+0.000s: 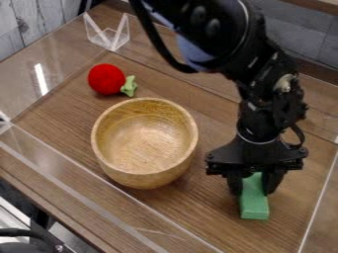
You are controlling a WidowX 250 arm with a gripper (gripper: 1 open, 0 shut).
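Observation:
A green elongated block (254, 208) lies on the wooden table at the lower right, its upper part covered by my black gripper (254, 168), which is lowered over it. Whether the fingers are closed on the block is hard to see. A light wooden bowl (142, 141) sits left of the gripper. A red round object (106, 78) with a small green leafy part lies at the upper left.
A clear plastic stand (106, 30) stands at the top left near the table's edge. The table (59, 138) is clear to the left of the bowl and along the front.

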